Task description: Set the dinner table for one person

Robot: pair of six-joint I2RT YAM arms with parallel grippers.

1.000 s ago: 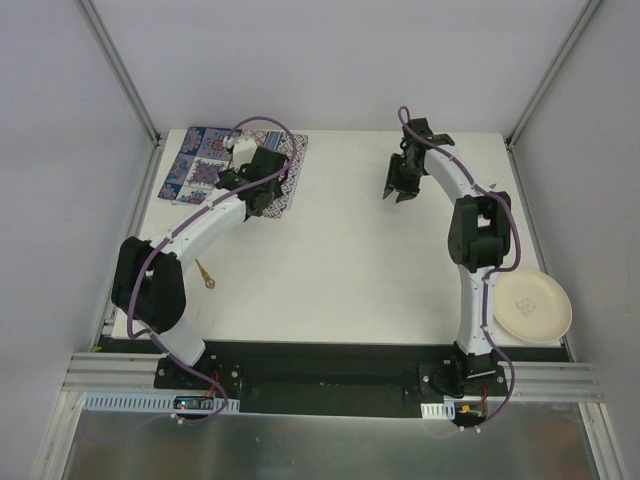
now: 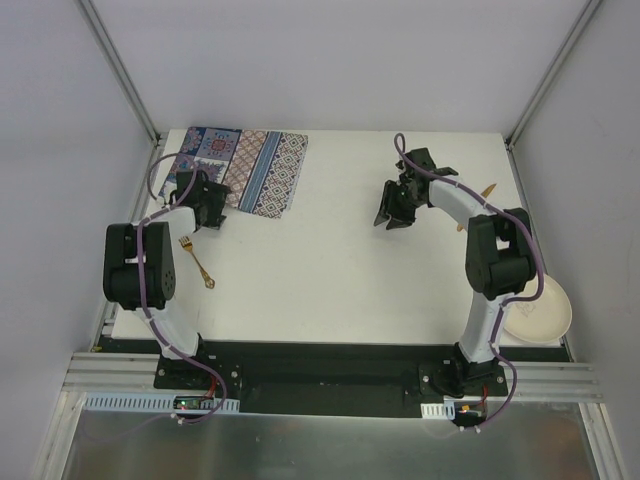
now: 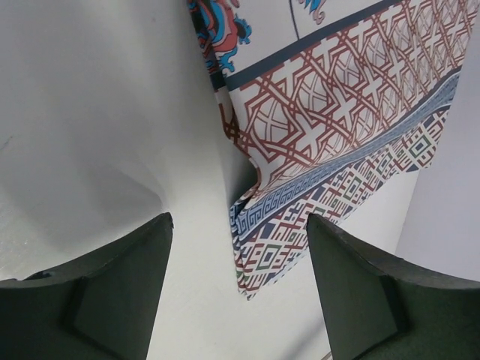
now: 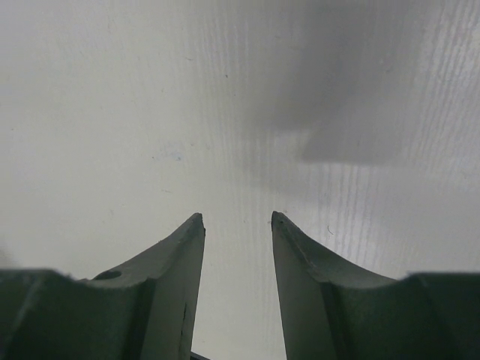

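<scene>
Patterned placemats (image 2: 262,165) lie at the back left of the white table, a folded or rumpled edge showing in the left wrist view (image 3: 315,112). My left gripper (image 2: 212,208) is open over their left part, nothing between its fingers. My right gripper (image 2: 392,210) is over bare table, part open and empty in the right wrist view. A gold fork (image 2: 197,262) lies left, below the mats. A cream plate (image 2: 538,310) lies at the front right, partly under the right arm. A gold utensil (image 2: 487,191) is partly hidden behind that arm.
The middle of the table (image 2: 330,270) is clear. Grey walls and rails border it at the back and both sides.
My left gripper has moved left across the placemats and slightly toward the front.
</scene>
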